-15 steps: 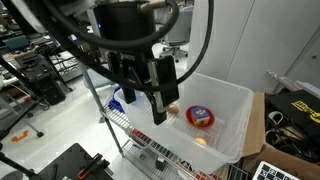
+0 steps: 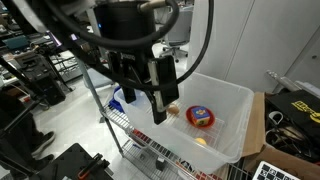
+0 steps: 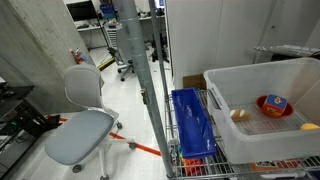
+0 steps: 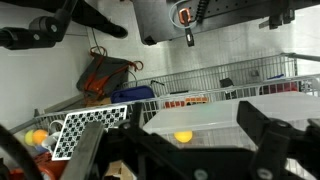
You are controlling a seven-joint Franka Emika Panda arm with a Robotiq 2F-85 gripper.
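Observation:
My gripper [image 2: 143, 106] hangs above and in front of a clear plastic bin [image 2: 232, 105], open, with nothing between its fingers. Inside the bin sits a red round container with a blue item in it [image 2: 200, 116], near a tan item [image 2: 173, 108] and a yellow item [image 2: 200, 141]. Exterior view 2 shows the same bin [image 3: 232, 90] at the right, with the red container [image 3: 272, 105] on its floor. From the wrist, the open gripper spreads over the bin's near part, and the yellow item [image 4: 183, 136] shows between its fingers.
A wire rack [image 2: 150, 147] supports the bin. To the bin's left lies a blue tray [image 3: 193, 125]. Cardboard [image 2: 255, 125] and dark gear [image 2: 300, 105] crowd the right side. A metal post [image 3: 140, 80] rises beside the rack; a grey chair [image 3: 80, 135] stands on the floor.

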